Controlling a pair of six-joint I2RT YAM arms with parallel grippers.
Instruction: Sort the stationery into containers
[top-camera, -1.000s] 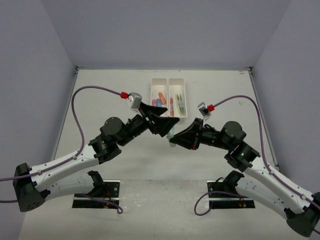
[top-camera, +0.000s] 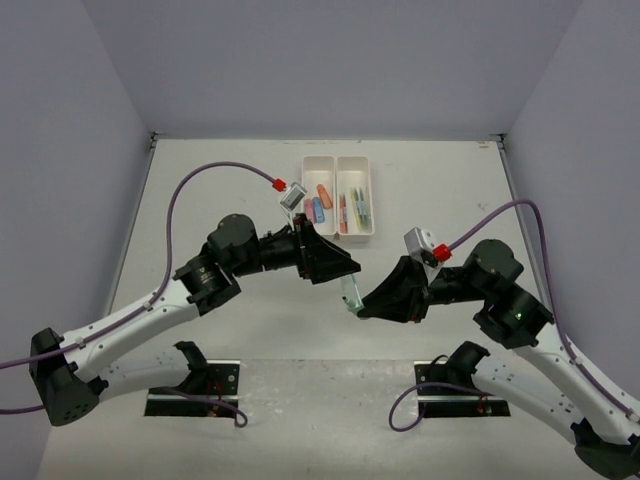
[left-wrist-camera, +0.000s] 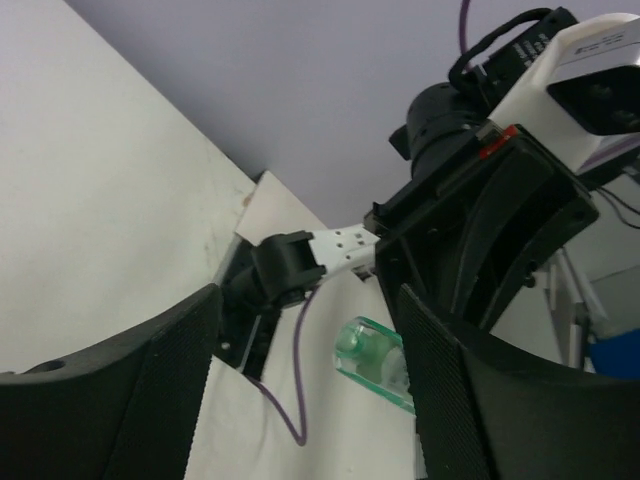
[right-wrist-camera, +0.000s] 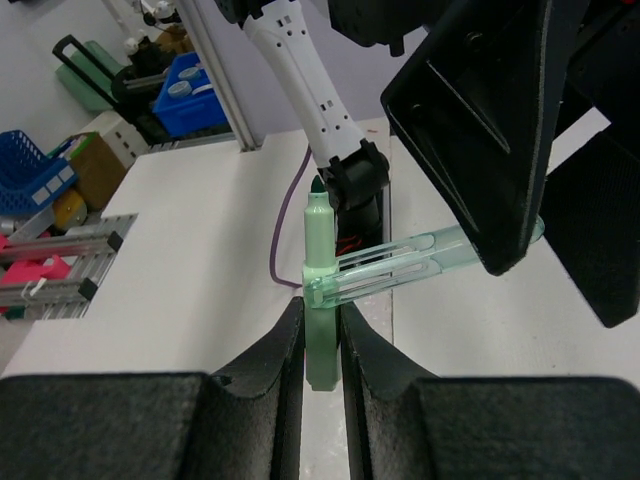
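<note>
Upright in the right wrist view, a pale green pen-like item (right-wrist-camera: 320, 235) is pinched by my right gripper, which is shut on it. A clear green piece (right-wrist-camera: 390, 268) juts sideways from the item, passing behind one finger of my left gripper. From the left wrist view, that gripper's fingers (left-wrist-camera: 155, 370) stand wide apart; the clear piece (left-wrist-camera: 375, 362) shows partly behind the other finger. In the top view, a pale container (top-camera: 318, 163) holds orange, blue and pink pieces, and a second container (top-camera: 352, 163) holds several slim pens.
The two arms meet over the middle of the white table (top-camera: 230, 170), their grippers very close together in front of the containers. Bare table lies to both sides of the containers. Walls (top-camera: 300, 70) enclose the back and sides.
My right gripper has shifted right and slightly down with the green item. The left gripper has moved slightly right and down, now beside the item's clear piece.
</note>
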